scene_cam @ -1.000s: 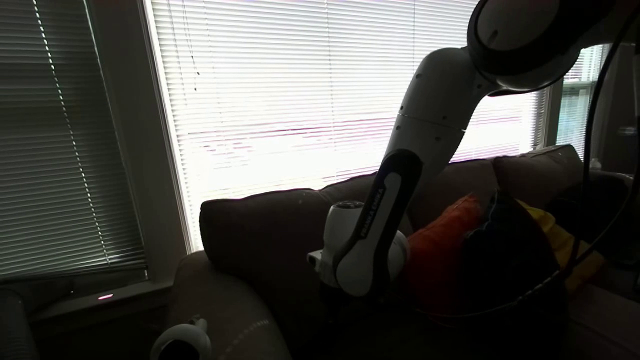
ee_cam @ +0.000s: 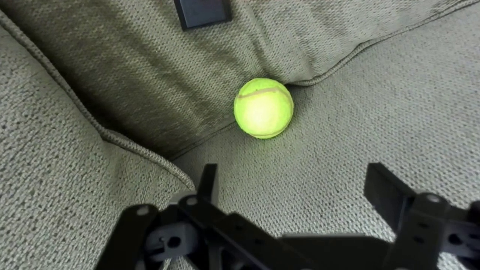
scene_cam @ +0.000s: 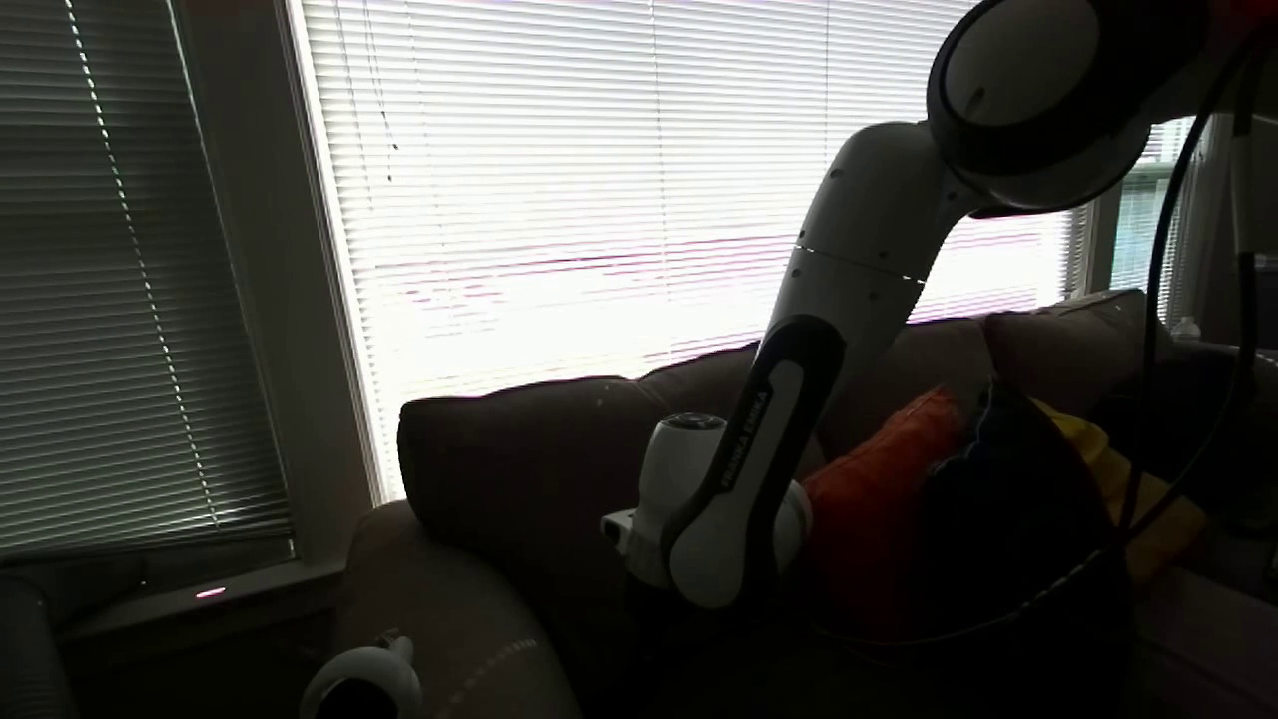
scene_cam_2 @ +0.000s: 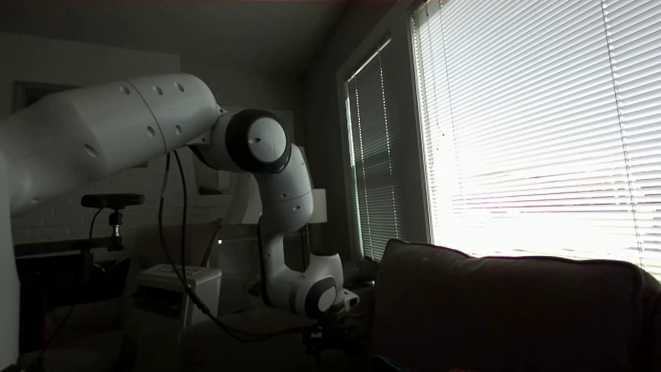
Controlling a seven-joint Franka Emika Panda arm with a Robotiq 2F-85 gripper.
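A yellow-green tennis ball point(ee_cam: 263, 108) rests on the grey seat cushion, against the foot of the sofa's back cushion in the wrist view. My gripper stands open, its black fingers wide apart and only seat fabric showing between them. The ball lies beyond the fingertips, toward the top of that view, and nothing touches it. In exterior view 2 the gripper point(scene_cam_2: 337, 341) is a dark shape low beside the sofa. Exterior view 1 is too dark to make out the fingers or the ball.
A dark flat object point(ee_cam: 203, 12) lies on the back cushion fabric above the ball. The sofa arm point(ee_cam: 54, 180) rises close by the left finger. Orange point(scene_cam: 881, 491) and yellow point(scene_cam: 1120, 479) pillows are right of the arm. Bare seat point(ee_cam: 405, 112) stretches right of the ball.
My arm has come down a little and shifted slightly left in exterior view 1. The sofa and pillows look unmoved.
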